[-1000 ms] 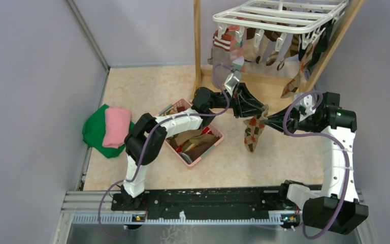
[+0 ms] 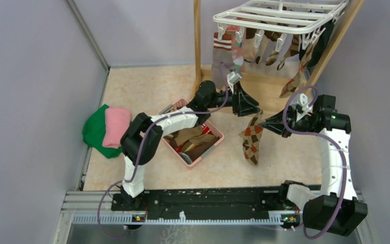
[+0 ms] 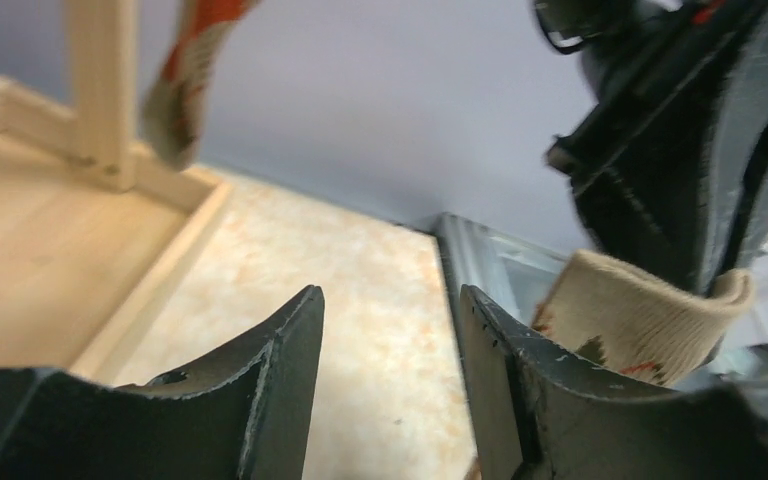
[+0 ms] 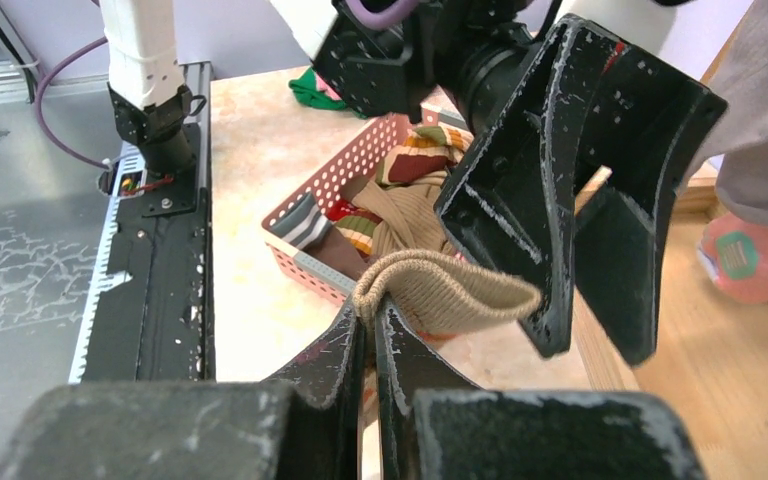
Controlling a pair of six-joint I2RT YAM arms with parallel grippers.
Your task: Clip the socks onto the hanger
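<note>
A tan sock with an orange-and-brown checked pattern (image 2: 252, 140) hangs above the table, its cuff (image 4: 450, 288) pinched at one edge by my right gripper, which is shut on it. Just up and left of that cuff in the top view, my left gripper (image 2: 254, 111) is part open. Bare space lies between its fingers in the left wrist view, where the cuff (image 3: 650, 315) shows off to the right. The white hanger (image 2: 279, 20) carries several clipped socks along its edges, with white clips (image 2: 280, 42) on its near side.
A pink basket (image 2: 216, 133) of socks stands under the left arm. Green cloth (image 2: 92, 129) and pink cloth (image 2: 117, 124) lie at the far left. Wooden posts (image 2: 197, 40) frame the hanger. The table's front right is clear.
Within the last second my left gripper has moved down and toward the back, away from the cuff. The sock has swung a little toward the front. My right gripper has barely moved.
</note>
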